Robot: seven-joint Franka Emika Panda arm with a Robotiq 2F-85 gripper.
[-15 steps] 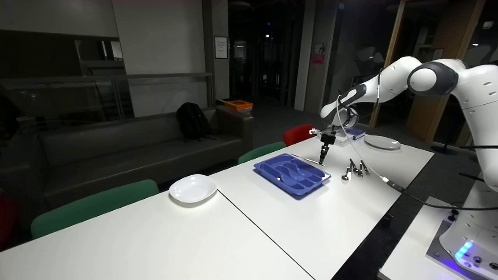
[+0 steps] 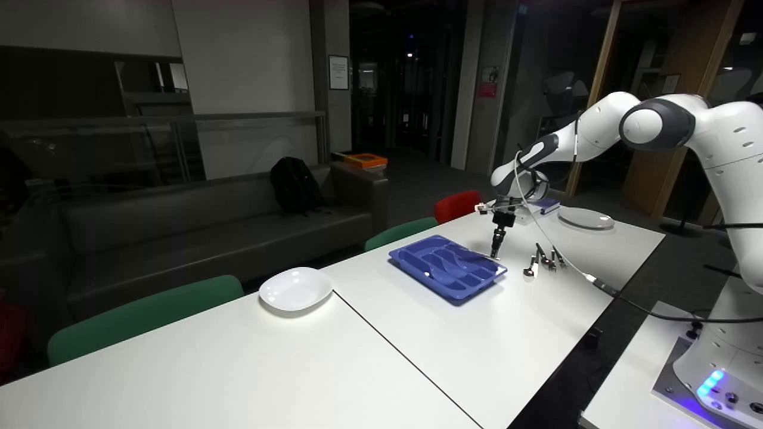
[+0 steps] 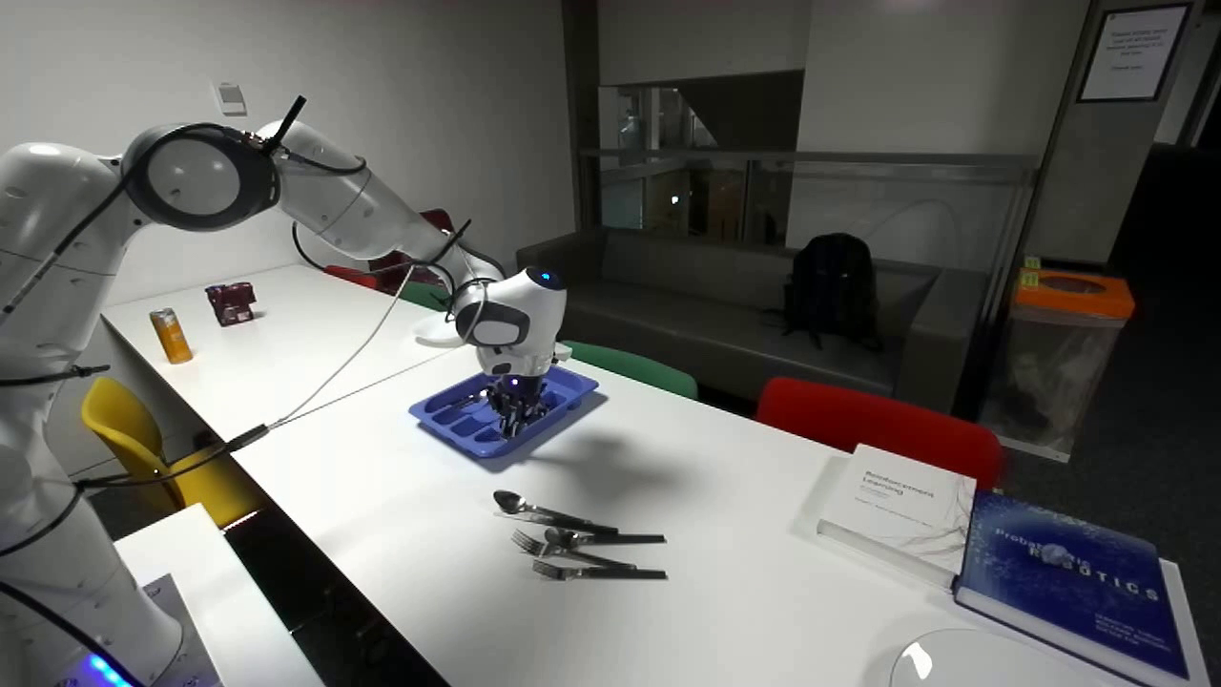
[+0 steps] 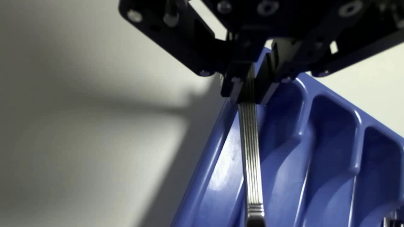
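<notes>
My gripper is shut on a slim metal piece of cutlery (image 4: pixel 250 151) with a ribbed handle. Its far end runs out of the bottom of the wrist view, so I cannot tell its kind. The blue cutlery tray (image 2: pixel 458 286) lies on the table beneath it. In the wrist view the cutlery appears over the tray's outermost long compartment, along one side wall; whether it touches the tray I cannot tell. Exterior view 2 has my gripper (image 3: pixel 512 422) in front of the tray (image 3: pixel 492 462), hiding part of it.
Several loose spoons and forks (image 3: pixel 584 559) with dark handles lie on the table beside the tray. A white bowl (image 2: pixel 296 289) stands beside the table seam, and a grey plate (image 2: pixel 586 218) and books (image 3: pixel 1070 578) lie toward the other end.
In exterior view 1, the gripper and held cutlery have shifted slightly lower, toward the tray. The cutlery was seen along the tray's back edge; now it overlaps the tray. The tray has not moved.
</notes>
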